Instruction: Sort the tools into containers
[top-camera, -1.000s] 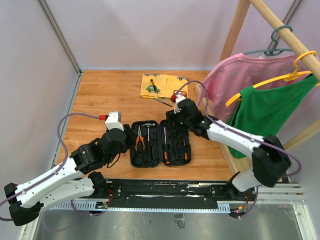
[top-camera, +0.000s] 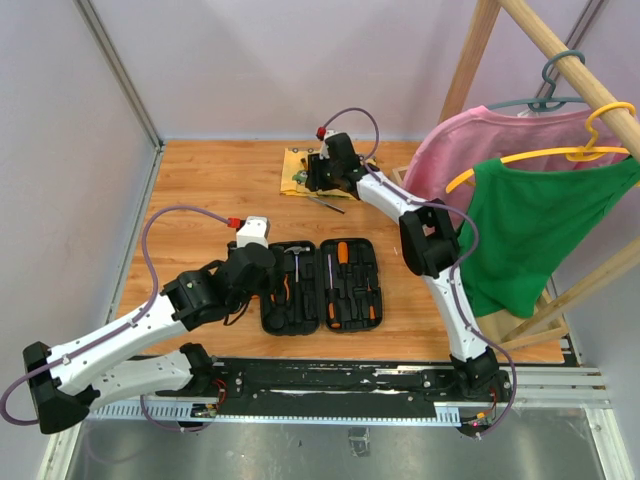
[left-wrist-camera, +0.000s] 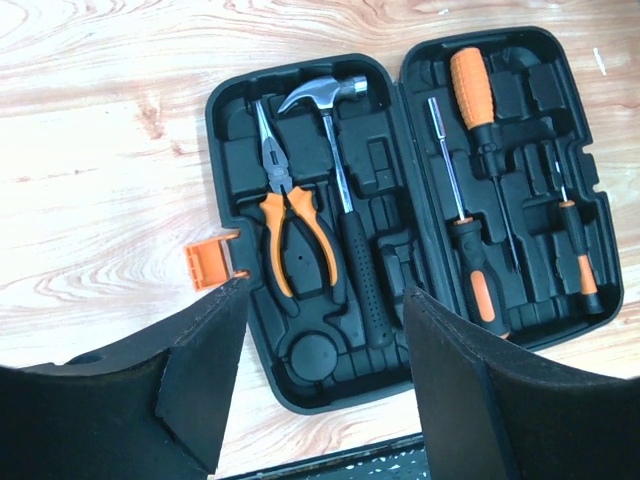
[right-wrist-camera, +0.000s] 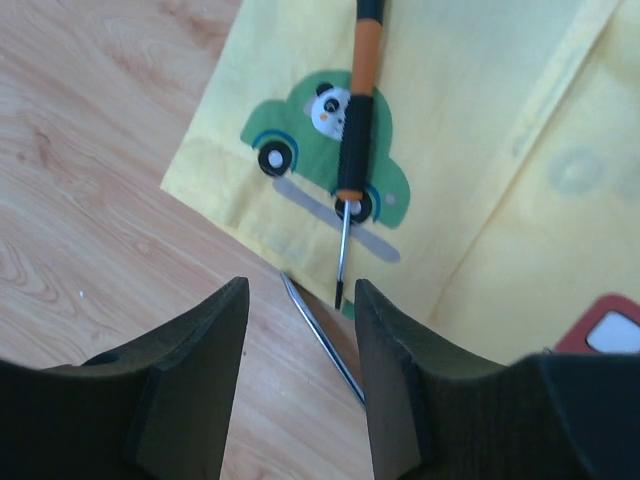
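Observation:
The black toolbox (left-wrist-camera: 395, 140) lies unfolded near the table's front. Its left half holds pliers (left-wrist-camera: 284, 205) and a hammer (left-wrist-camera: 345, 190); its right half holds several orange-and-black screwdrivers, one with a large orange handle (left-wrist-camera: 471, 85). Above the left half hovers my left gripper, fingers apart and empty. At the back, a small screwdriver (right-wrist-camera: 358, 125) rests on a yellow cloth (right-wrist-camera: 260, 70), and a thin metal tool (right-wrist-camera: 325, 340) lies partly on the wood at the cloth's edge. Over them is my right gripper, its fingers spread with nothing gripped.
An orange latch (left-wrist-camera: 208, 263) sticks out from the toolbox's left side. On the right stands a wooden rack (top-camera: 470, 60) with a pink garment (top-camera: 470, 145) and a green one (top-camera: 525, 235) close to my right arm. Bare wood (top-camera: 200, 210) shows at the left.
My right arm has swung from over the toolbox's right half to the back, now covering part of the yellow cloth. My left gripper has shifted slightly right over the toolbox's left half.

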